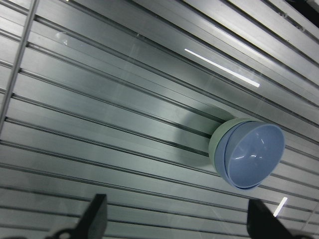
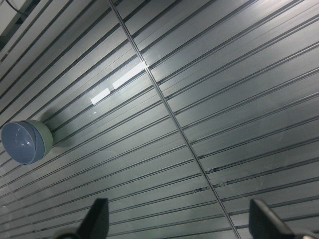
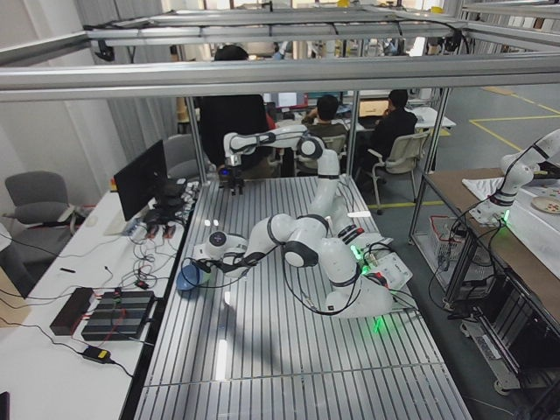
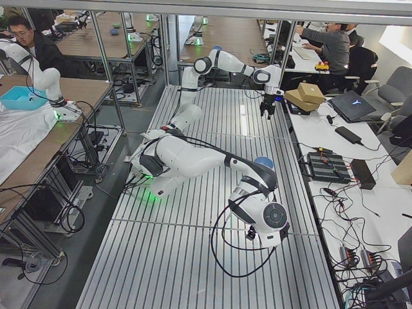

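Observation:
A nested stack of blue and pale green bowls [image 1: 251, 154] [image 2: 22, 142] [image 3: 191, 278] [image 4: 264, 162] stands on the slatted metal table [image 1: 99, 149] [image 2: 214, 124]. In the left wrist view it lies right of centre, below my left gripper, whose fingers are apart with nothing between them. My right gripper is also open and empty, above bare table, with the bowls at the left edge of its view. In the camera views both arms reach toward the desk side, one partly covering the bowls.
A white desk [image 3: 52, 367] with electronics and cables runs along one side. Another robot's bench [image 4: 77, 90] is on the other side. Frame posts and beams surround the table, which is otherwise mostly clear.

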